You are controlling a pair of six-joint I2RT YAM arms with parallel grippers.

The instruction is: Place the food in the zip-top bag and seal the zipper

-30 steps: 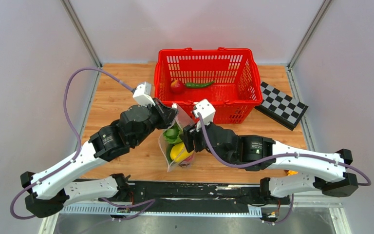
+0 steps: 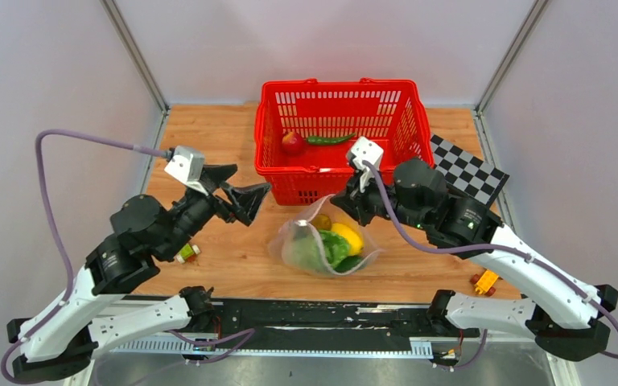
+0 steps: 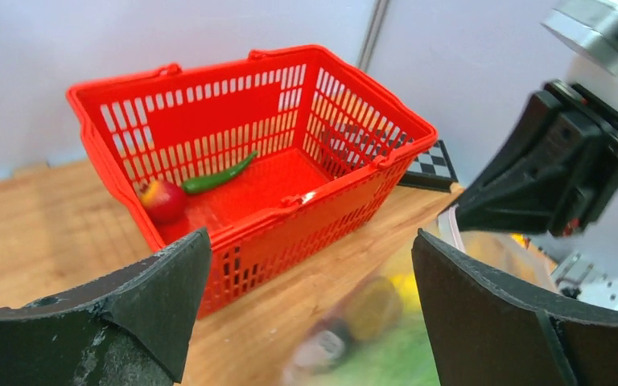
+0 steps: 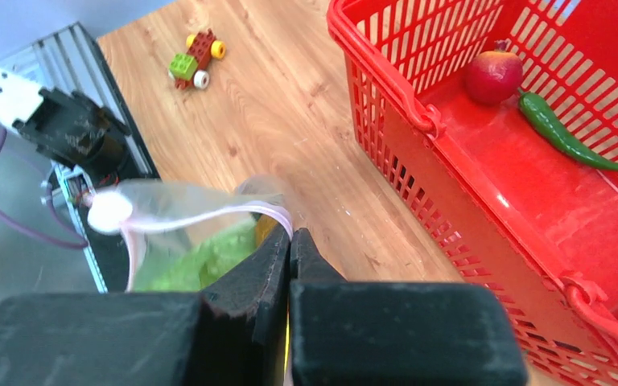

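The clear zip top bag (image 2: 294,251) stands on the table, its mouth gaping. Inside it show green leaves (image 2: 336,248), a yellow item (image 2: 348,236) and a brown round item (image 2: 322,221). My right gripper is shut on the bag's pale pink zipper rim (image 4: 249,207), which runs in between the fingertips. In the left wrist view that same right gripper is at the bag's upper edge. My left gripper (image 2: 253,182) hangs to the bag's left, spread open with nothing between its fingers.
A red basket (image 2: 286,178) stands behind the bag, holding a red round fruit (image 2: 292,143) and a green pepper (image 2: 330,140). On the right lie a checkered board (image 2: 468,171) and a toy car (image 4: 195,58). Another small toy car (image 2: 187,252) is by the left arm.
My left gripper has let go of the bag's rim and moved left. The right gripper has moved right and slightly up, now holding the rim; the bag has shifted right and turned.
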